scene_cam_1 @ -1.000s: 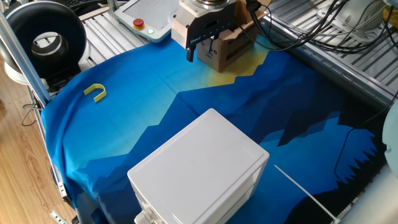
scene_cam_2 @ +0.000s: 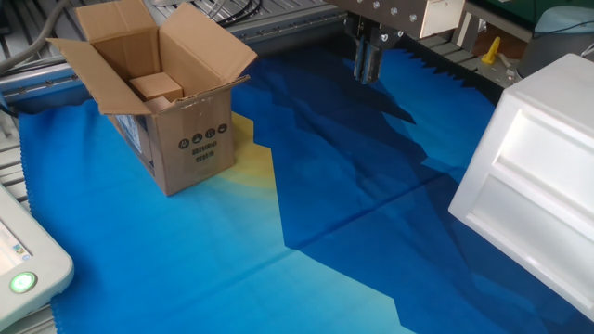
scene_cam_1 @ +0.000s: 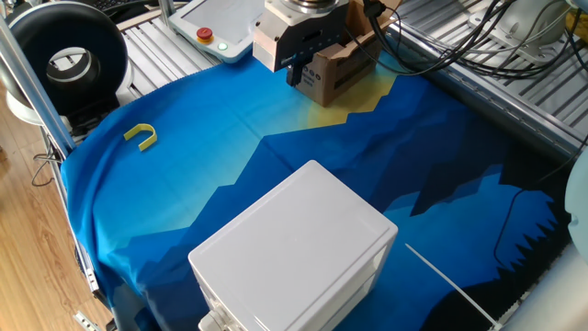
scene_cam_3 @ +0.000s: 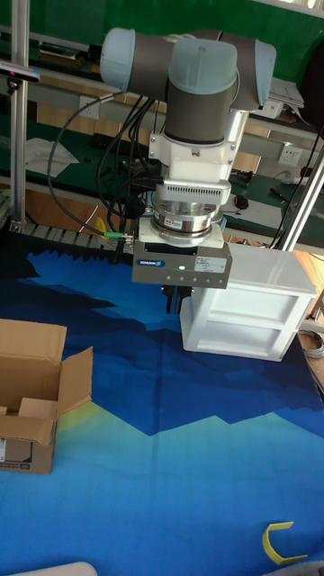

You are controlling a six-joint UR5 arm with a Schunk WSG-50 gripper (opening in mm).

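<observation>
My gripper [scene_cam_1: 294,77] hangs in the air, fingers pointing down, in front of the cardboard box from exterior view 1. In exterior view 2 its dark fingers [scene_cam_2: 372,65] stand close together, to the right of the box and above the dark blue part of the cloth. Exterior view 3 has the gripper [scene_cam_3: 173,301] just left of the white drawer unit. It is shut, and nothing shows between its fingers. A yellow U-shaped strip [scene_cam_1: 150,142] lies on the cloth, well away from the gripper.
The open cardboard box [scene_cam_2: 193,153] has smaller cardboard pieces inside. A white drawer unit [scene_cam_1: 294,244] stands on the blue cloth [scene_cam_1: 202,138]. A teach pendant [scene_cam_1: 220,18] with a red button lies at the edge. Between box, strip and drawer unit the cloth is clear.
One second ago the fingers stood apart; they have since come together. The arm, the box, the strip and the drawer unit look unmoved.
</observation>
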